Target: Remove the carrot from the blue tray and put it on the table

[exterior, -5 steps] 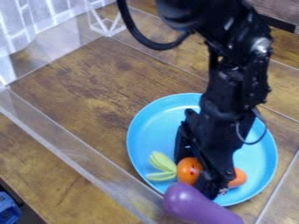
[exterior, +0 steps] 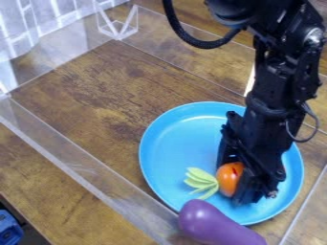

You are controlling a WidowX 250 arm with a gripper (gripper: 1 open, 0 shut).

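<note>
The carrot [exterior: 230,178], orange with pale green leaves [exterior: 202,182], is in or just over the blue tray [exterior: 169,144], toward its near side. Its leafy end points left and shows clearly, as does the orange top next to it; the part beyond is hidden by my black gripper [exterior: 251,185]. The gripper reaches down from the upper right, its dark fingers close against the carrot. Whether they are closed around it cannot be made out. Any gap between carrot and tray floor is also hidden.
A purple eggplant [exterior: 215,226] lies against the tray's near edge. Bare wooden table [exterior: 96,91] stretches to the left of the tray. A clear plastic wall [exterior: 76,144] runs along the left side, and a patterned white cloth is at the back left.
My gripper has shifted to the right and the carrot's leafy end has moved right along with it. An orange bit visible right of the fingers earlier is now covered. The eggplant has stayed put.
</note>
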